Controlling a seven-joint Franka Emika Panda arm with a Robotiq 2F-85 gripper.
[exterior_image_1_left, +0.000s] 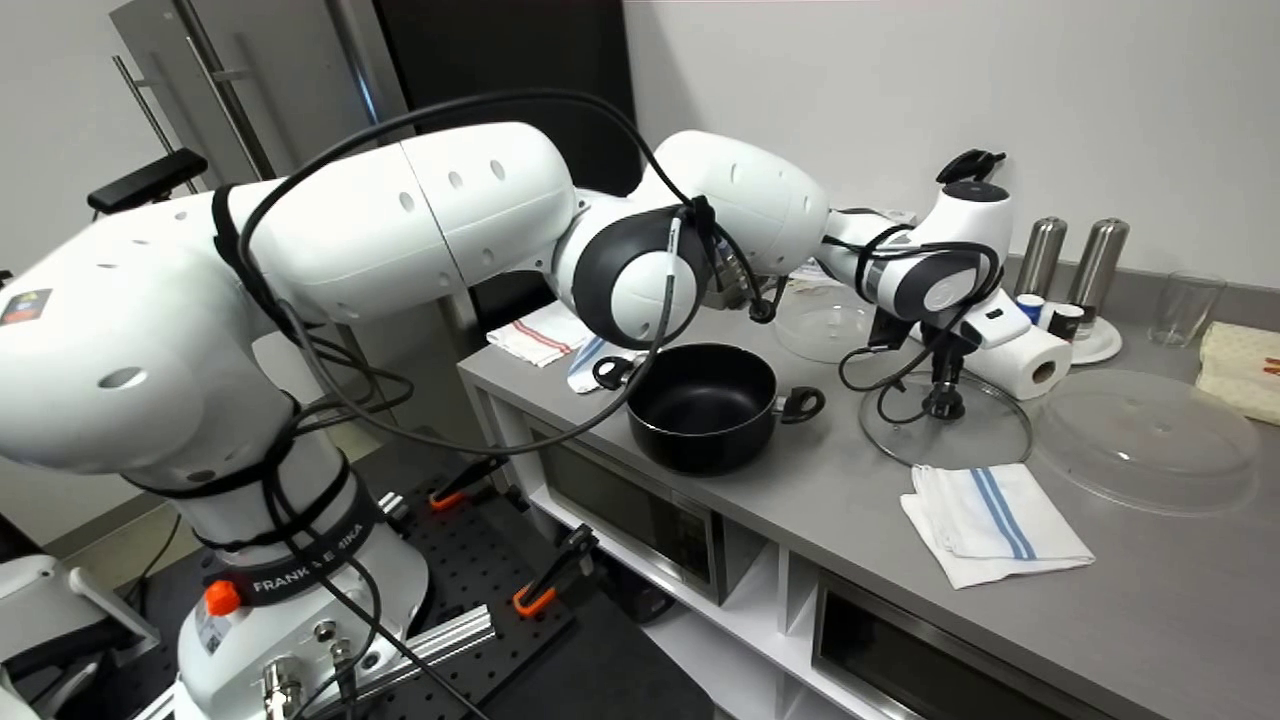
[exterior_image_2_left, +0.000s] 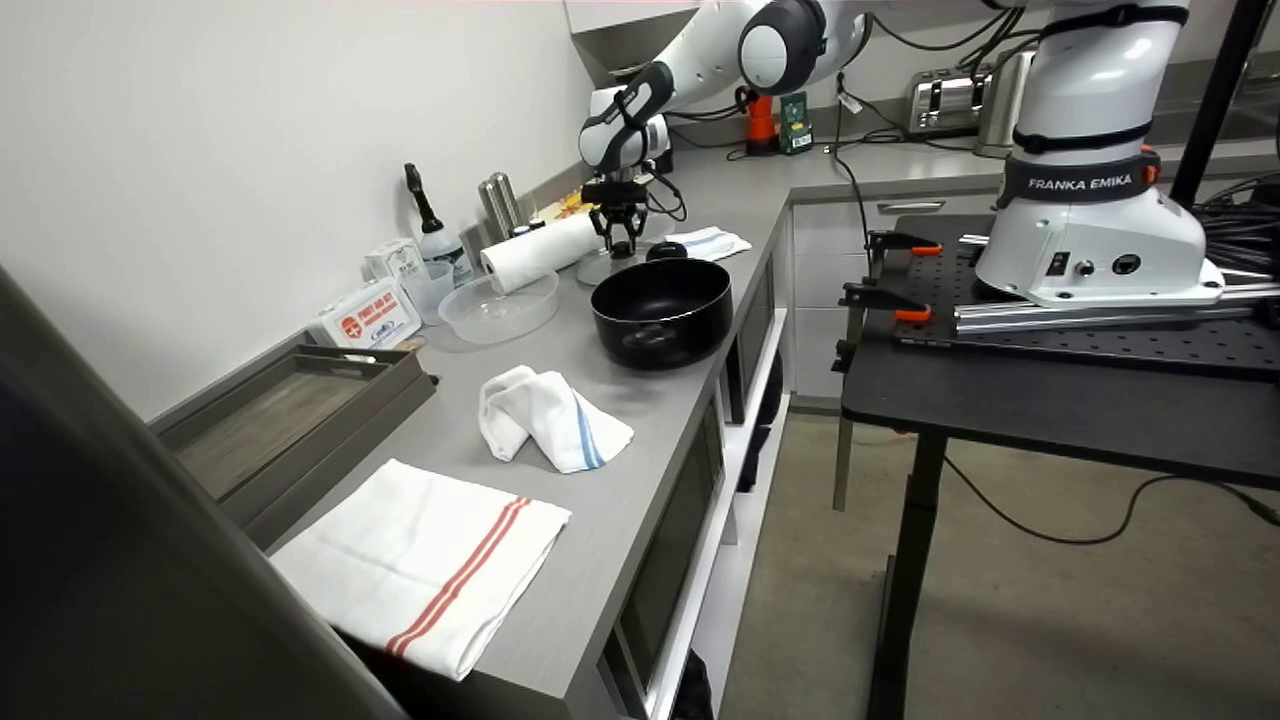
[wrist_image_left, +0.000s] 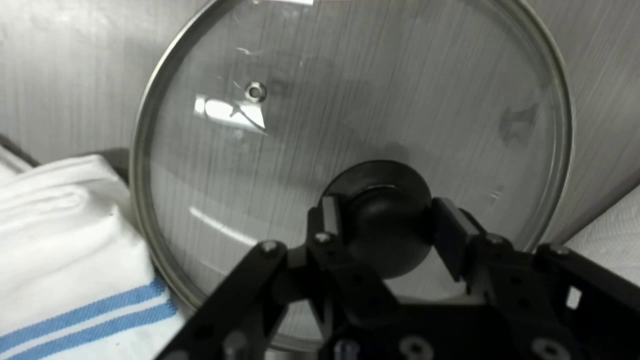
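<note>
A round glass lid (wrist_image_left: 336, 120) with a metal rim lies on the grey counter, its black knob (wrist_image_left: 387, 231) gripped from above. My gripper is shut on that knob, one finger (wrist_image_left: 328, 219) at its left and the other at its right. In exterior view 1 the lid (exterior_image_1_left: 894, 426) rests beside a folded blue-striped towel, with the gripper (exterior_image_1_left: 944, 402) over its middle. An uncovered black pot (exterior_image_1_left: 703, 402) stands nearer the robot base, apart from the lid. Its inside looks empty.
A blue-striped towel (exterior_image_1_left: 998, 522) touches or nearly touches the lid. Near the lid are a paper towel roll (exterior_image_1_left: 1026, 364) and a clear plastic cover (exterior_image_1_left: 1146, 438). Other towels (exterior_image_2_left: 552, 420) lie past the pot. Counter between pot and lid is mostly clear.
</note>
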